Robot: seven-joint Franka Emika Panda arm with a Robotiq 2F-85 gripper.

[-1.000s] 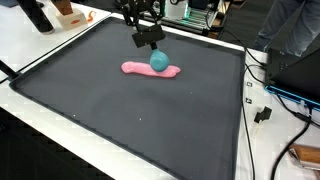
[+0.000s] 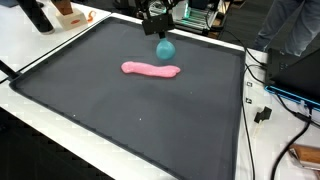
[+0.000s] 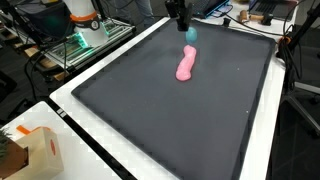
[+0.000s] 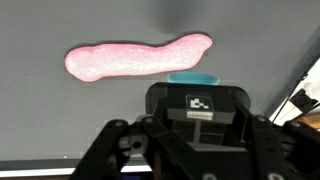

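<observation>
A teal round piece (image 2: 166,49) hangs at the tips of my black gripper (image 2: 161,37), which is shut on it. In the wrist view only a thin edge of the teal piece (image 4: 193,77) shows past the dark fingers, and the rest is hidden. On the grey board lies a long pink piece (image 2: 150,69), slightly curved and thicker at its ends. It is apart from the gripper, toward the board's middle. From the second exterior view, the teal piece (image 3: 191,35) appears behind the pink piece (image 3: 186,66). How high the teal piece is above the board is hard to tell.
The grey board (image 2: 120,112) has wide bare room in front of the pink piece. Cables (image 2: 262,75) run along its right side. A white and orange object (image 3: 40,155) stands off the board at the near left in the second exterior view.
The gripper and teal piece have moved together toward the far edge, slightly right in the first exterior view. The teal piece no longer overlaps the pink one there; the pink piece has stayed put.
</observation>
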